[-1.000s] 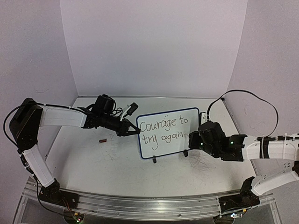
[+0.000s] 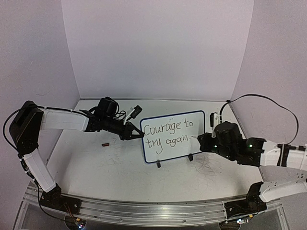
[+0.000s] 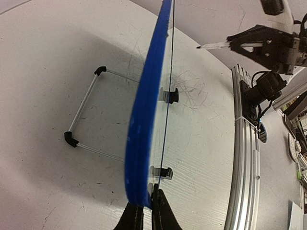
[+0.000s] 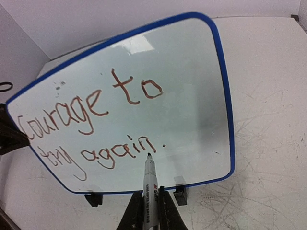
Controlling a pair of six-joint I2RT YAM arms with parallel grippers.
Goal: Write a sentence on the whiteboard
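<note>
The blue-framed whiteboard [image 2: 165, 152] stands tilted on its feet in the middle of the table. It bears brown handwriting reading "Courage to try again", with a dot after the last word. On the board's left edge my left gripper is shut, gripping the blue frame [image 3: 146, 120]. A white marker [image 4: 151, 191] with a dark tip is held roughly level in my right gripper, shut around its barrel, with the tip pointing toward the board. In the left wrist view the marker's tip [image 3: 199, 47] is well clear of the board.
A small red-brown cap [image 2: 105, 144] lies on the table left of the board. Black clips [image 2: 159, 164] support the board's lower edge. Scratched bare table [image 2: 206, 167] lies to the board's lower right, and a metal rail [image 2: 144, 211] borders the front.
My right arm has drawn back to the right, away from the board, with the marker still in its gripper. The left arm and the board have stayed put.
</note>
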